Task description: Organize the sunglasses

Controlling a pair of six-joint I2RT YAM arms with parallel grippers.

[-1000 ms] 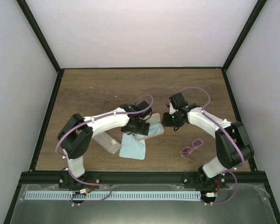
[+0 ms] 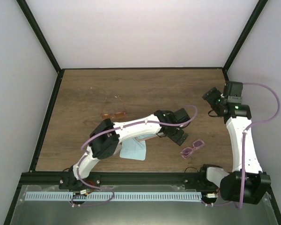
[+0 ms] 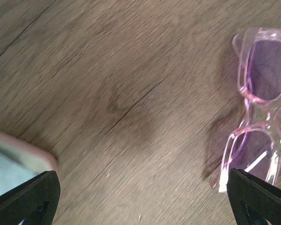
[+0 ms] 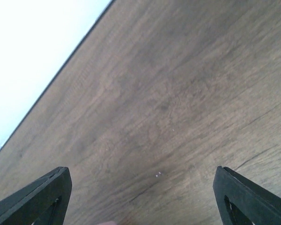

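Pink sunglasses (image 2: pixel 192 148) lie at the right of the table; in the left wrist view the pink pair (image 3: pixel 267 70) is at the right. My left gripper (image 2: pixel 181 137) is open just above and left of them, nothing between its fingers. A blue cloth (image 2: pixel 132 151) lies at the front middle; an open case, mostly hidden under the left arm, lies above it, its edge (image 3: pixel 23 154) at the left of the left wrist view. Brown glasses (image 2: pixel 113 114) lie at the back left. My right gripper (image 2: pixel 208 96) is open over bare table at the back right.
A clear pouch beside the cloth is mostly hidden by the left arm. The back middle and far left of the table are free. Walls surround the table, with the right arm close to the right side.
My left gripper has moved right from over the case toward the pink sunglasses. My right arm has withdrawn to the back right, away from the case.
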